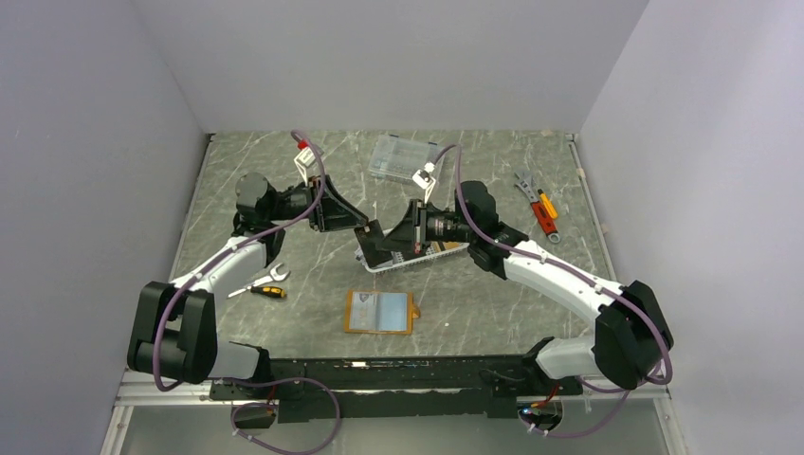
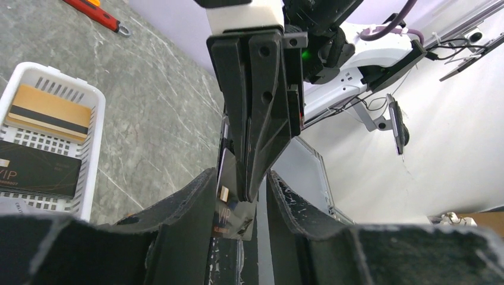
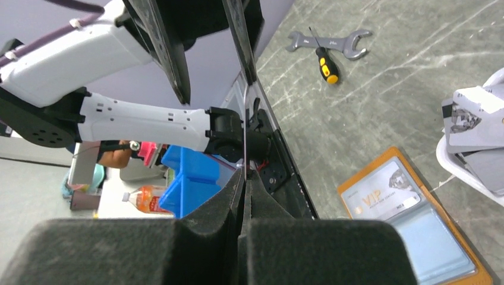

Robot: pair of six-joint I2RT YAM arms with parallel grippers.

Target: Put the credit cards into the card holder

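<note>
Above the white basket, my right gripper is shut on a dark VIP card, which hangs from its tips and appears edge-on in the right wrist view. My left gripper stands open just beside it, its fingers apart around the card's lower part as seen in its view. The basket holds gold, black [image 2: 38,172] and silver cards [image 3: 475,122]. The card holder [image 1: 410,322], orange-edged, lies open at the front with a silver VIP card [image 3: 377,190] in one side.
A wrench [image 3: 353,47] and screwdriver [image 3: 327,65] lie front left. An adjustable wrench [image 1: 526,185] and other tools are at the right, a clear plastic box [image 1: 403,156] at the back. Table space is free around the card holder.
</note>
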